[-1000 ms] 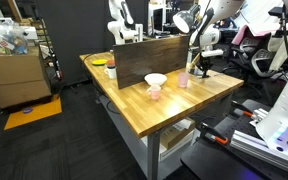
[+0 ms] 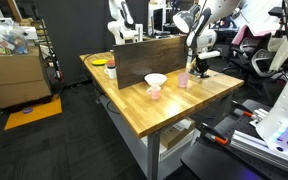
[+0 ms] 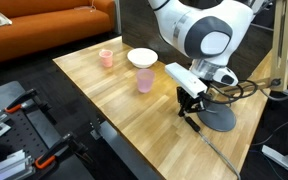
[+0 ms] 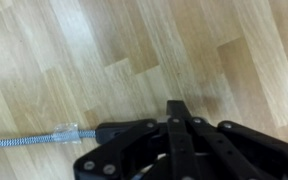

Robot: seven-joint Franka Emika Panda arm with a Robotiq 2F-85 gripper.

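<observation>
My gripper is low over the right part of the wooden table, its fingers shut. In the wrist view nothing shows between the fingertips of the gripper. A thin rod-like tool lies on the table, with a black handle, clear tape and a metal coil; the black handle is just beside the gripper in exterior view 2. Part of the handle's end is hidden behind the gripper in the wrist view. Whether they touch, I cannot tell.
A pink cup, a white bowl and another pink cup stand farther left on the table. A dark round disc is behind the gripper. A brown panel lines the table's back. Bare wood surrounds the tool.
The arm has shifted slightly left in exterior view 1. The cups and bowl have stayed in place.
</observation>
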